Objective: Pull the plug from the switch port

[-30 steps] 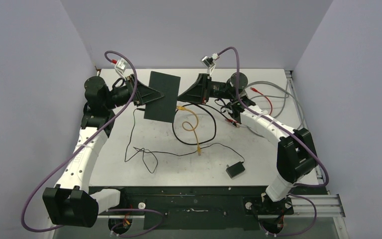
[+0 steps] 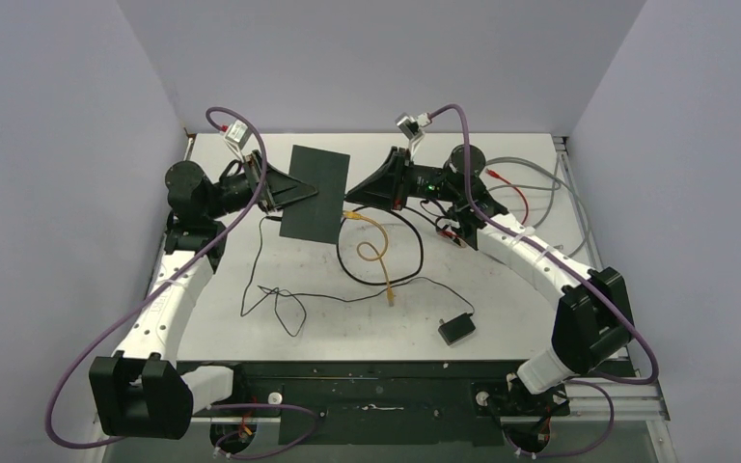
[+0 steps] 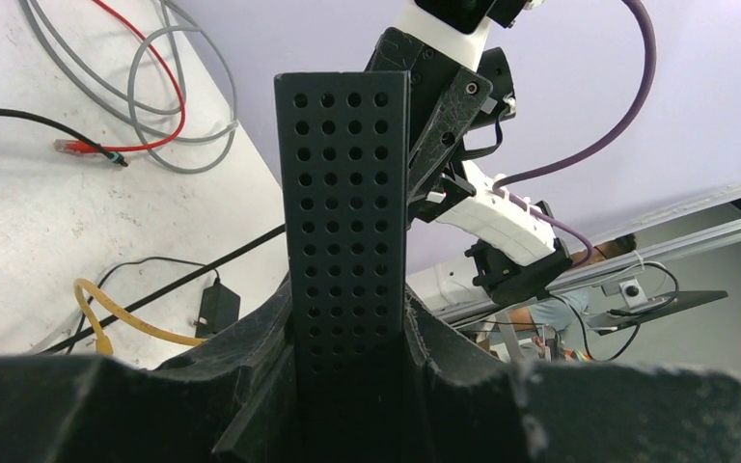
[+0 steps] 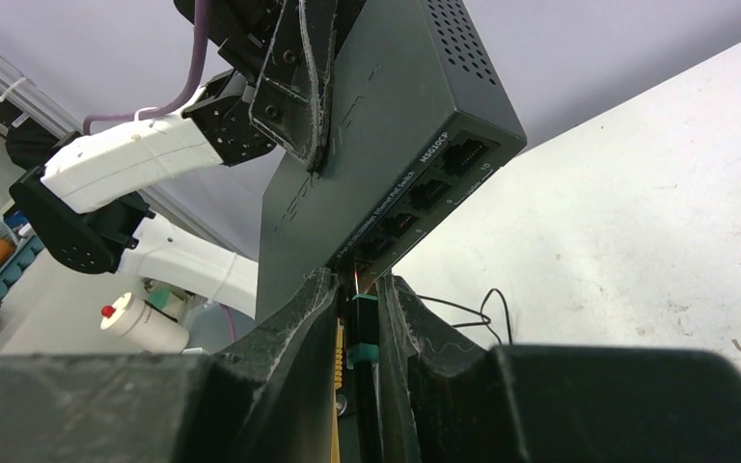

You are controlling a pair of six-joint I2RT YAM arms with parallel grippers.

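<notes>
My left gripper (image 2: pixel 311 189) is shut on the dark flat network switch (image 2: pixel 316 214), holding it above the table. In the left wrist view the switch's perforated side (image 3: pixel 352 212) stands upright between the fingers. The right wrist view shows its row of ports (image 4: pixel 428 195), several of them empty. There my right gripper is shut on the black cable's plug (image 4: pixel 363 323), which has a teal band, right at the low end of the row. Whether the plug's tip sits inside a port is hidden by the fingers. A yellow cable (image 4: pixel 337 362) hangs just behind.
On the table lie a black power adapter (image 2: pixel 456 329) with its thin cord, the loops of the yellow and black cables, a red cable (image 2: pixel 516 189) and grey cable coils (image 2: pixel 579 207). The table's front right is mostly bare.
Both arms and the switch have shifted slightly toward the table's front edge, and the yellow cable has moved with them. Each gripper keeps its hold; the gap between them looks much the same.
</notes>
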